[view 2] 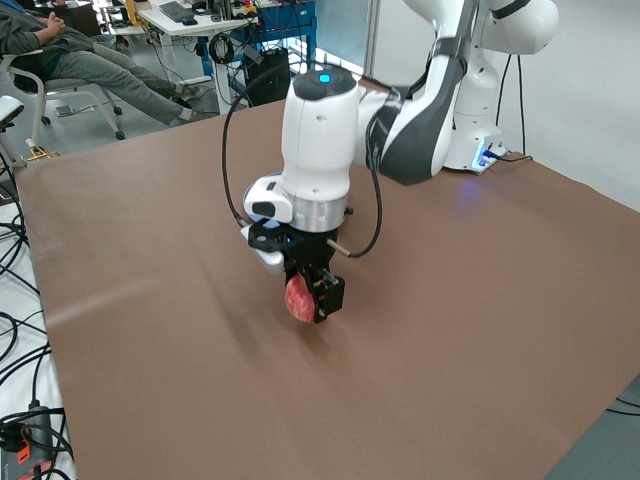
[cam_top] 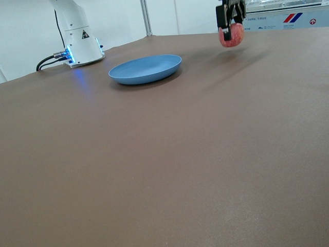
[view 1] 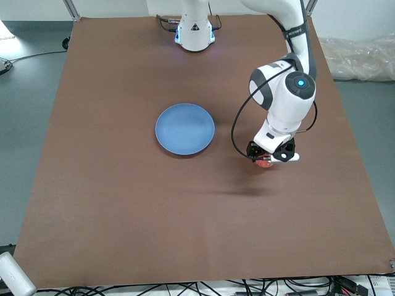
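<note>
My gripper (cam_top: 230,32) is shut on a red apple (cam_top: 232,38), held just above the table, which shows also as the red shape (view 2: 298,298) under the wrist in the right view. In the left view the wrist mostly hides the apple (view 1: 263,164). A round blue plate (view 1: 184,129) lies flat and empty on the brown table to the left of the gripper; in the top view the plate (cam_top: 145,70) is left of and below the held apple.
The brown table (view 1: 185,216) is otherwise bare. My white arm base (view 1: 195,34) with cables stands at the back. Cables run along the front edge, outside the tabletop.
</note>
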